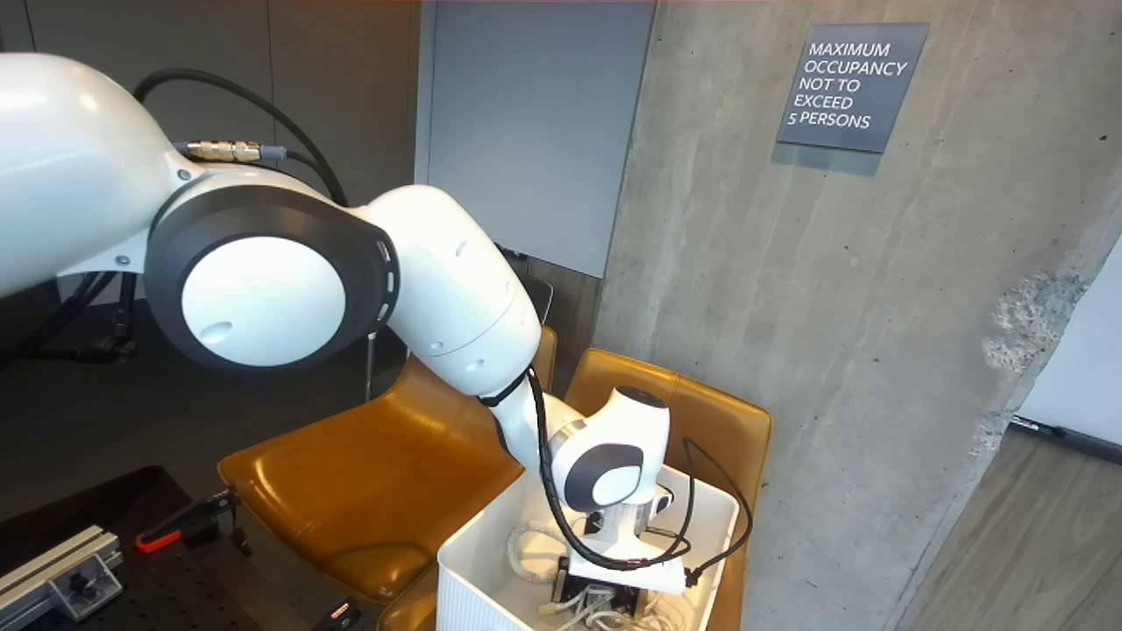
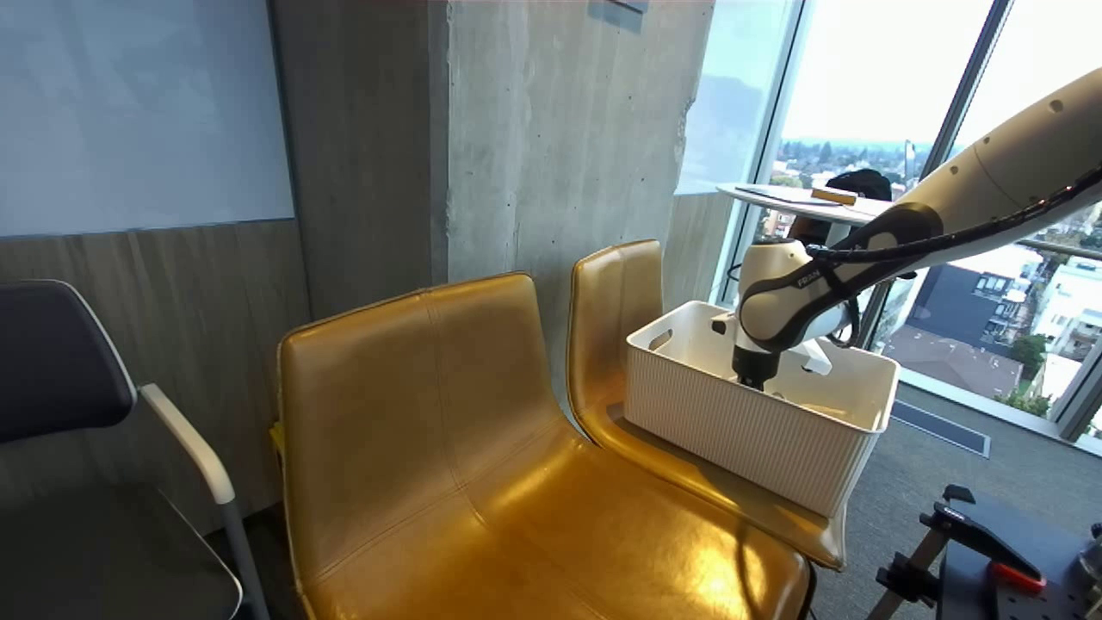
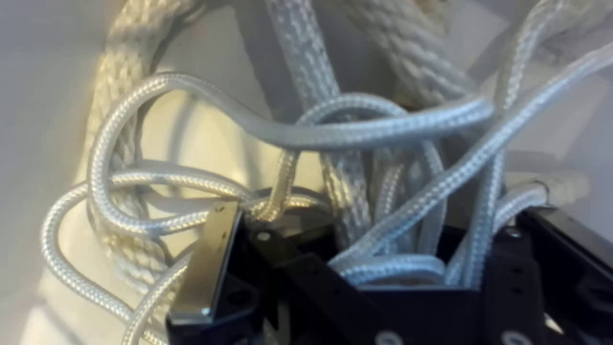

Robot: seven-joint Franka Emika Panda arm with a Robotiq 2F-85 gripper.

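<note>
My gripper is down inside a white bin (image 2: 744,444), among tangled white cords. In the wrist view, thin braided cord (image 3: 299,135) loops across and in front of the dark gripper parts. Thicker braided rope (image 3: 118,109) lies behind it. A finger (image 3: 210,258) with a metal face shows at the lower left, and dark gripper parts stand at the lower right. Cord crosses the space around them, and I cannot tell whether the fingers are shut or whether any cord is gripped. In the second exterior view the bin wall hides the fingertips.
The bin rests on a tan chair (image 2: 620,310), with another tan chair (image 2: 413,413) beside it. A concrete wall (image 1: 841,315) rises behind. A dark table with a red-marked clamp (image 1: 158,542) stands at the front left. My arm's black cable hangs over the bin.
</note>
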